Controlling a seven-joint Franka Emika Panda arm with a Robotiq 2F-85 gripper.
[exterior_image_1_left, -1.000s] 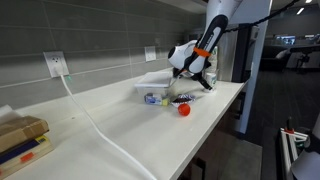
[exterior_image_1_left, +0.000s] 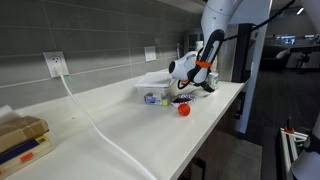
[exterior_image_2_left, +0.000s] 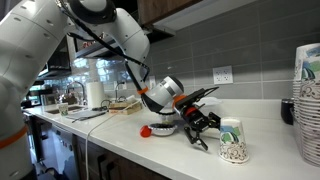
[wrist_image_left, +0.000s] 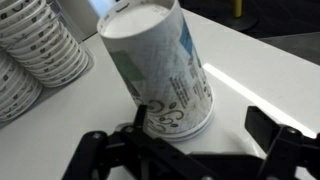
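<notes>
A paper cup with a blue, green and white print stands upside down on the white counter, just ahead of my gripper in the wrist view. The fingers are spread wide; the left finger (wrist_image_left: 140, 150) appears close to the cup's lower side, though contact cannot be told. In exterior view 2, my gripper (exterior_image_2_left: 206, 132) is low over the counter, left of the same printed cup (exterior_image_2_left: 232, 140). Exterior view 1 shows the gripper (exterior_image_1_left: 208, 90) small at the counter's far end.
Tall stacks of bowls or cups (exterior_image_2_left: 308, 105) stand at the right in exterior view 2. A red ball (exterior_image_1_left: 184, 110), a dark patterned item (exterior_image_1_left: 181, 99) and a white box (exterior_image_1_left: 152, 83) sit near the arm. The near counter (exterior_image_1_left: 120, 135) is mostly clear.
The arm's bent middle has come down over the last second, and the forearm reaches lower toward the counter's far end. The ball and the box have stayed put.
</notes>
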